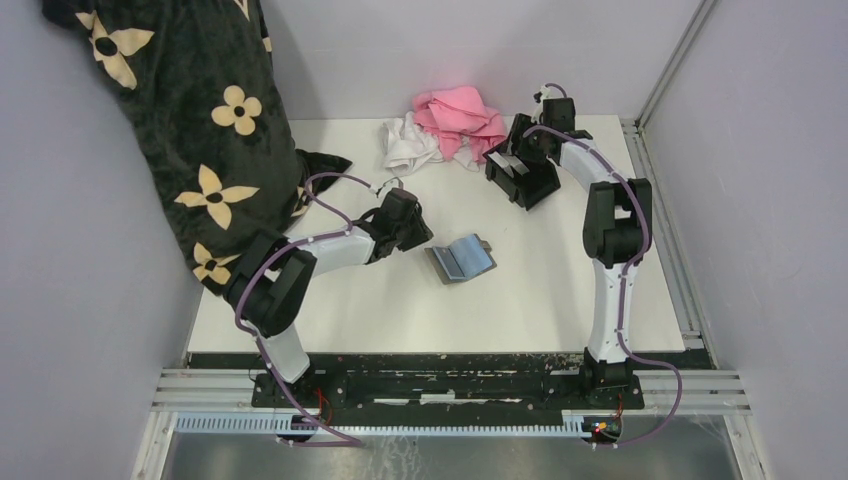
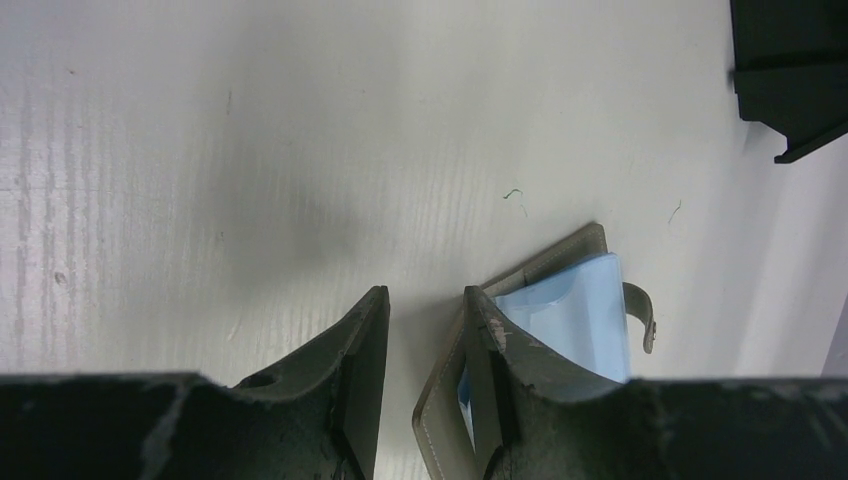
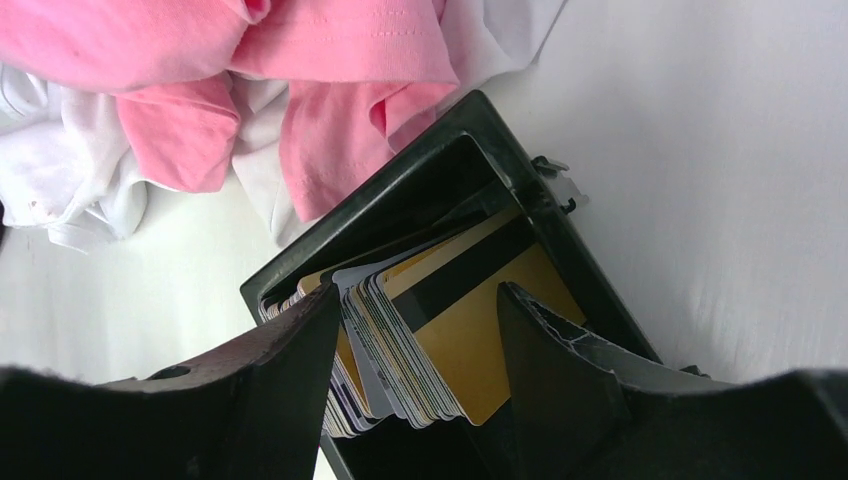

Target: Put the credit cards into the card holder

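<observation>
The card holder (image 1: 464,260) lies spread open near the table's middle, grey-brown outside with light blue inside. At its left edge is my left gripper, part open; in the left wrist view the right finger overlaps the edge of the card holder (image 2: 590,310), and no card shows between the fingers. At the back right, a stack of credit cards (image 3: 400,345) leans in a black box (image 3: 450,135). Over that box my right gripper is open, its fingers on either side of the cards in view. Whether they touch the cards I cannot tell.
Pink cloth (image 1: 460,115) and white cloth (image 1: 408,142) are heaped left of the box. A dark flowered blanket (image 1: 200,130) covers the far left. Bare table lies in front of the holder and to its right.
</observation>
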